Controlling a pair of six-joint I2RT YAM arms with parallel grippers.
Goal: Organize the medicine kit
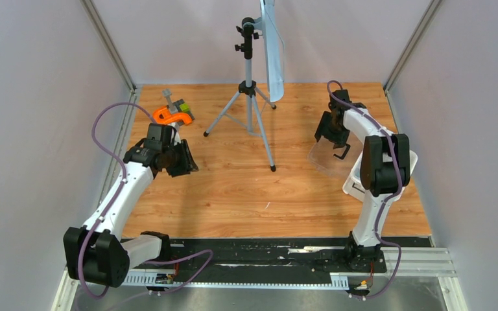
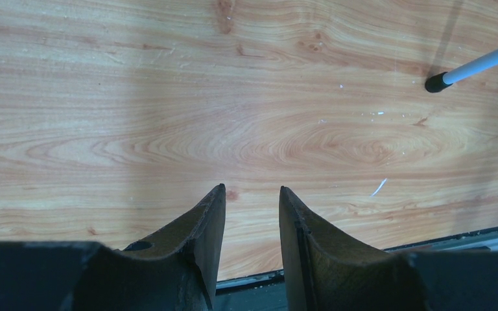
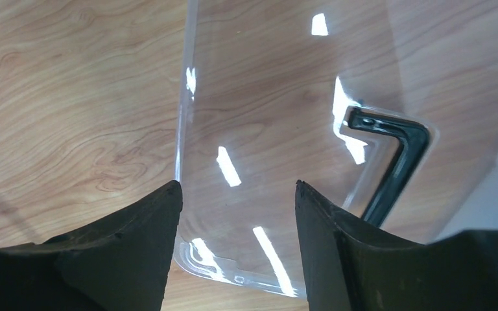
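The medicine kit is a white box at the right of the table, with much of it hidden under my right arm. Its clear lid lies flat on the wood to the box's left, a black handle showing on it. Above the lid hovers my right gripper, open, with a wide empty gap between its fingers. On the left side of the table my left gripper is over bare wood, its fingers parted and nothing between them.
A tripod stands at the back middle, its legs spread over the wood. An orange and grey toy-like object sits at the back left. The front middle of the tabletop is clear.
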